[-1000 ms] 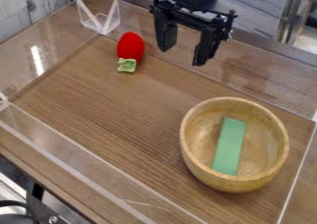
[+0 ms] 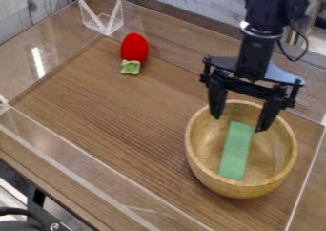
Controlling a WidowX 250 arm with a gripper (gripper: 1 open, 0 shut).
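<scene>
My black gripper (image 2: 237, 103) is open above the back rim of a yellow bowl (image 2: 207, 168), at the right of the camera view. A green block (image 2: 234, 151) lies inside the bowl, just below the gripper. I see nothing held between the fingers.
At the upper left a red object (image 2: 133, 47) lies beside a small light green item (image 2: 130, 68). A clear container (image 2: 102, 15) stands at the back left. The left and front of the wooden table (image 2: 90, 139) are otherwise clear.
My gripper has moved right and toward the front, from over the middle of the table to over the bowl. The objects on the table have not visibly moved.
</scene>
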